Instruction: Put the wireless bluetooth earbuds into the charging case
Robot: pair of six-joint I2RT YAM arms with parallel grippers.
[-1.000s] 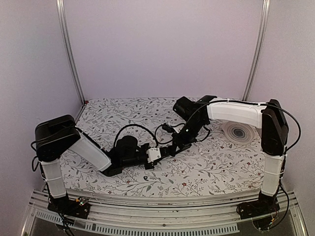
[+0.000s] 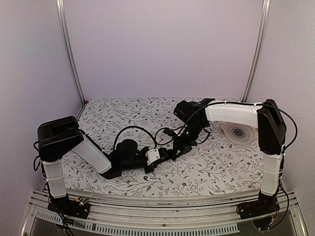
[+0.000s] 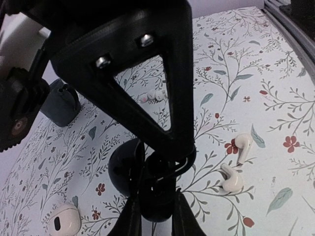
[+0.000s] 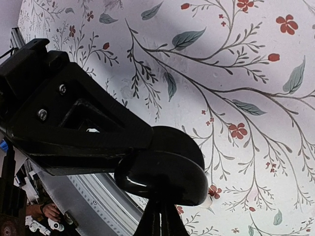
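Note:
A glossy black charging case [image 3: 155,206] is held in front of both wrist cameras, its lid apparently raised. My left gripper is shut on its lower part. My right gripper is shut on a black earbud at the case [image 4: 160,177]; its fingertips are largely hidden behind the case. In the left wrist view two loose white earbuds [image 3: 232,183] lie on the table to the right of the case. In the top view both grippers meet near the middle of the table, mostly hiding the case.
In the left wrist view a white rounded item [image 3: 64,221] lies at the lower left and a dark jug-like object [image 3: 59,105] stands at upper left. A round patterned disc [image 2: 238,132] lies at the table's right. At the back of the table [image 2: 123,108] a dark grey mug is mostly hidden by the right arm.
Both grippers have shifted only slightly around the middle of the table, still together.

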